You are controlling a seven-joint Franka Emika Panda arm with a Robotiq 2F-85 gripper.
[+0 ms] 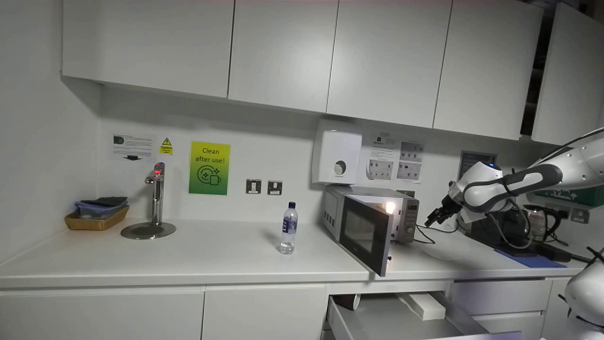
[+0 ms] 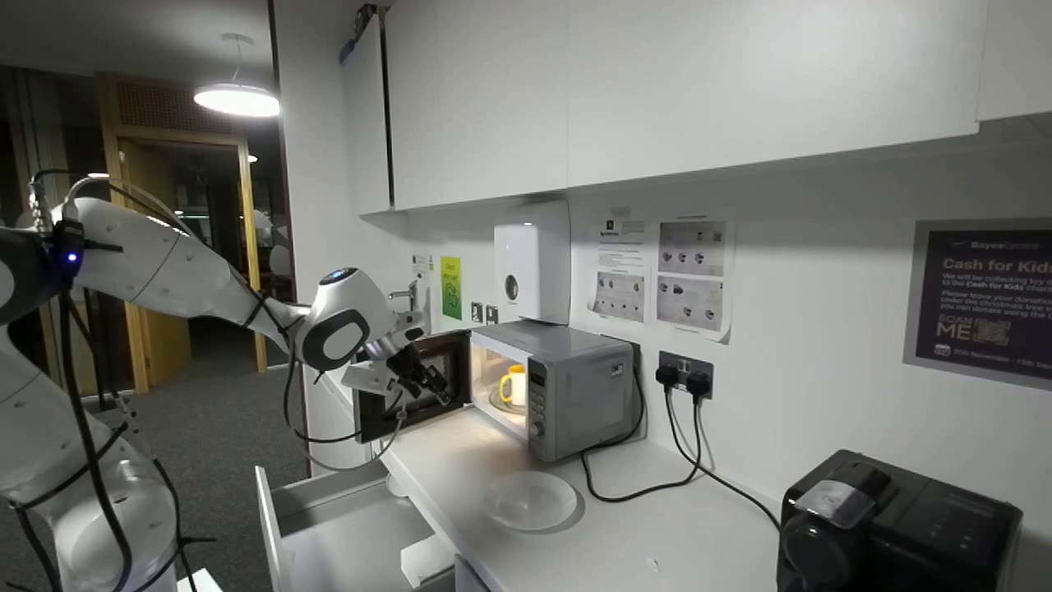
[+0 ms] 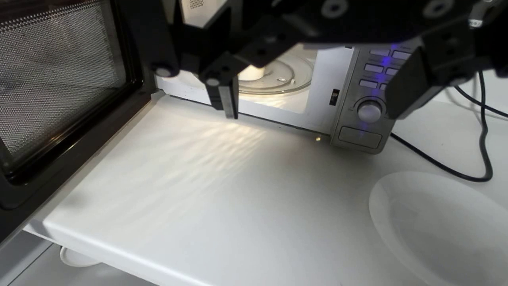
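Note:
The grey microwave (image 2: 582, 385) stands on the counter with its door (image 1: 365, 232) swung wide and its inside lit. A yellow and white mug (image 2: 514, 385) sits on the turntable within; in the wrist view only the bottom of the mug (image 3: 251, 73) shows beside my finger. My gripper is open in front of the microwave, its fingers (image 3: 229, 100) spread wide with nothing between them. One finger appears before the cavity, the other over the control panel (image 3: 366, 95). From the side, the gripper (image 2: 440, 388) hangs above the counter near the open door.
A clear plate (image 2: 532, 500) lies on the counter right of the microwave, with black cables (image 2: 641, 493) behind it. Below, a drawer (image 1: 385, 323) is pulled out, holding a white box (image 1: 423, 306) and a cup (image 1: 348, 301). A water bottle (image 1: 289, 229) stands left of the door.

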